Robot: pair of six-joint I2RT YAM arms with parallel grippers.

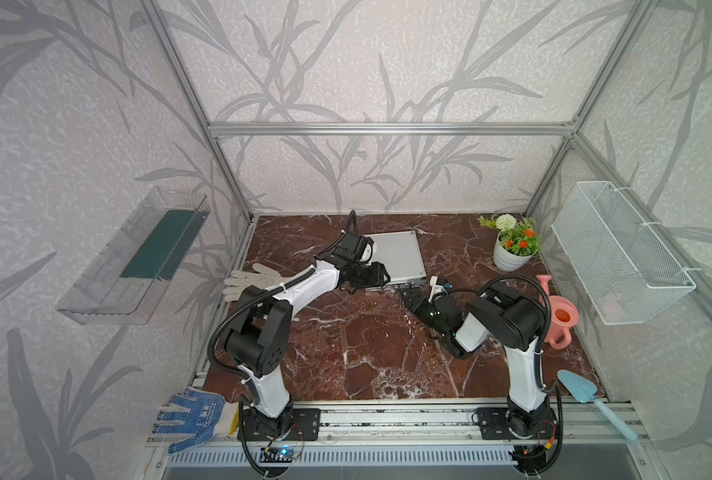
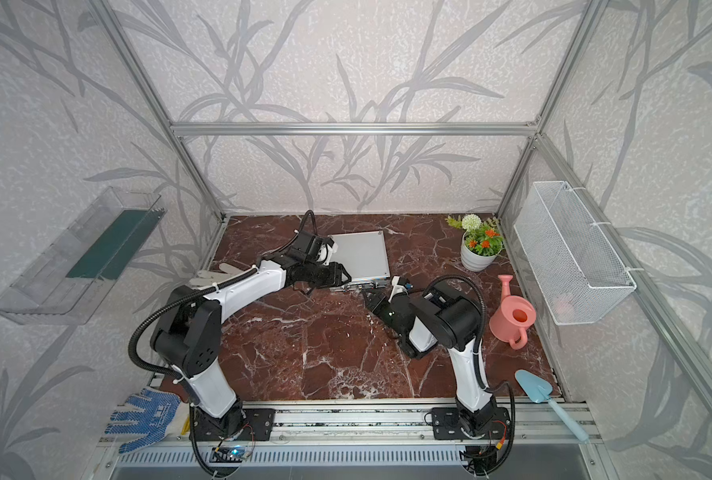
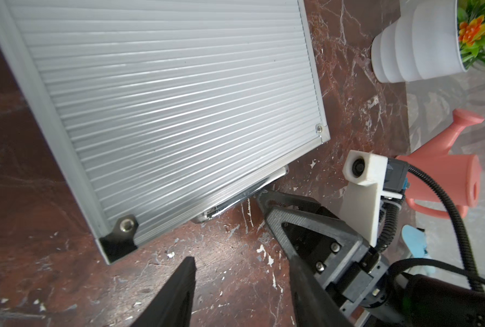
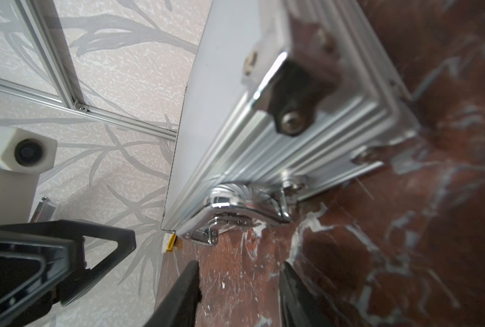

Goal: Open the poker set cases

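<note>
The silver aluminium case [image 1: 395,254] lies closed at the middle back of the table, its chrome handle [image 4: 231,201] and latch hardware along the front edge. My left gripper is open above the case's front left, nothing between its fingers in its wrist view. My right gripper is at table height just in front of the handle, fingers apart with nothing between them. In the left wrist view it sits beside the handle's right part.
A flower pot [image 1: 512,256] stands back right, a pink watering can [image 1: 562,320] right of the right arm. A cream glove [image 1: 248,280] lies at the left. Wire baskets hang on both walls. The front middle is clear.
</note>
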